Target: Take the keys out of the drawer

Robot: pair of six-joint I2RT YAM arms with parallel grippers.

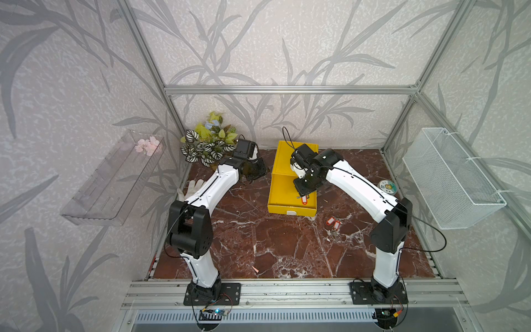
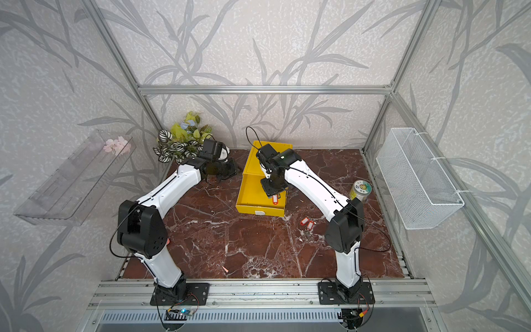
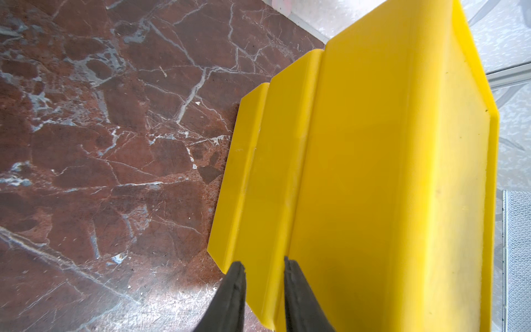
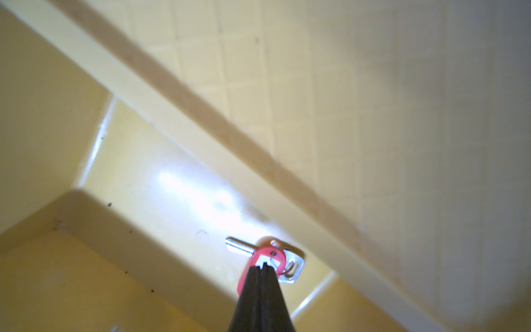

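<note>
A yellow drawer unit (image 1: 283, 204) stands in the middle with its drawer out. Inside it lie keys on a red tag (image 4: 243, 281), also visible below my right gripper (image 2: 275, 200). My right gripper is shut, its fingertips over the keys, with nothing seen between them. My left gripper is part open at the left side of the yellow unit (image 3: 354, 155), with nothing held between its fingers.
Red key tags (image 1: 333, 223) lie right of the drawer, with a round tin (image 2: 360, 191) farther right. Plants (image 1: 207, 144) and a white glove (image 1: 193, 189) are at left. The front middle of the table is clear.
</note>
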